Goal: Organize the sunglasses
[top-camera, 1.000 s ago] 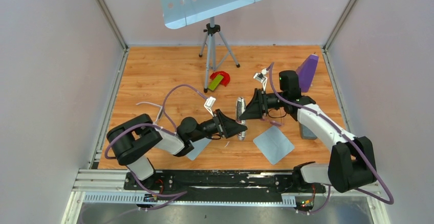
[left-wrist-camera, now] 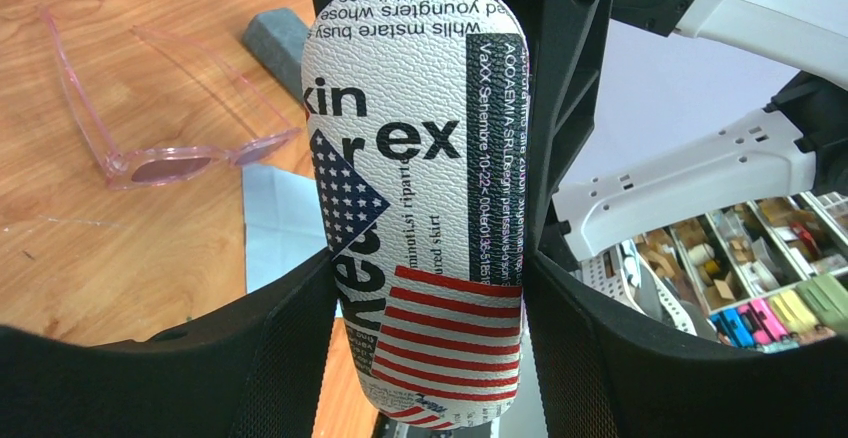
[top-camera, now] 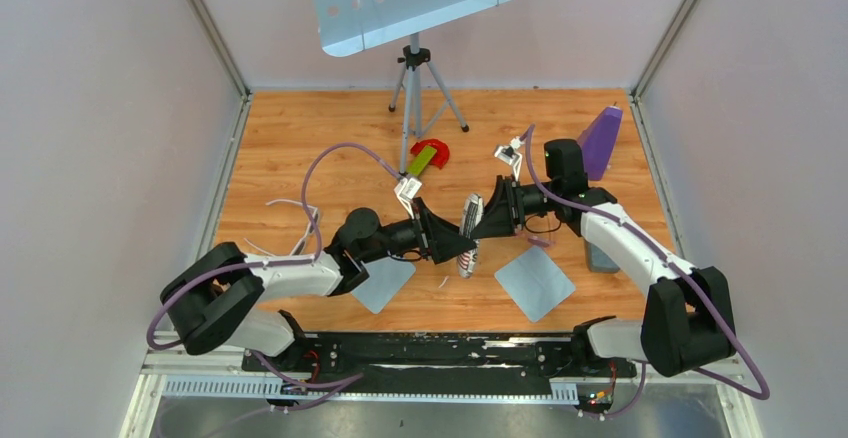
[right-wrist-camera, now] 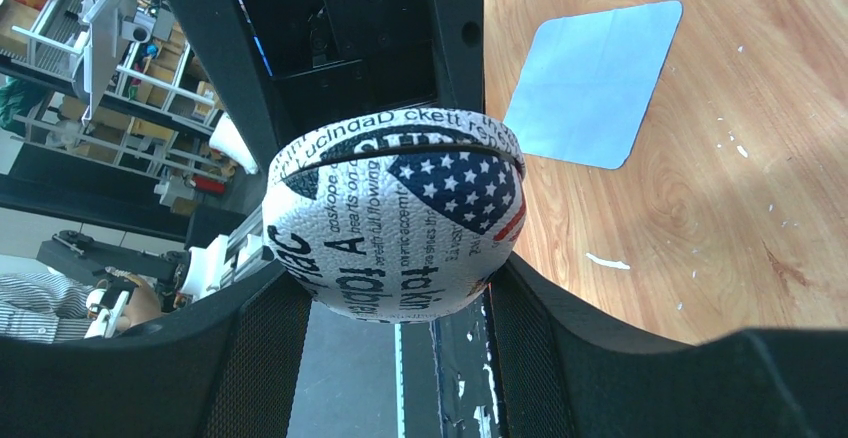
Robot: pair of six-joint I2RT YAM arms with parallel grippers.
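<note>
A printed glasses case (top-camera: 467,260) with text and a flag pattern is held upright above the table's middle. From the left, my left gripper (top-camera: 466,247) has its fingers on both sides of the case's lower part. My right gripper (top-camera: 478,228) grips it higher up from the other side. The case (right-wrist-camera: 395,223) looks closed, with a thin seam along its upper edge in the right wrist view. Pink-framed sunglasses (left-wrist-camera: 170,166) lie on the table with their arms spread. White glasses (top-camera: 314,220) lie at the left, partly behind my left arm.
One blue cloth (top-camera: 535,283) lies right of centre; another cloth (top-camera: 385,286) is partly under the left arm. A grey case-like object (top-camera: 601,258) sits beside the right arm. Farther back are a green-and-red item (top-camera: 430,156), a tripod (top-camera: 413,83) and a purple object (top-camera: 601,142).
My left arm has swung to the left at its elbow and its gripper has shifted slightly left. The case now leans a little. My right arm has barely moved.
</note>
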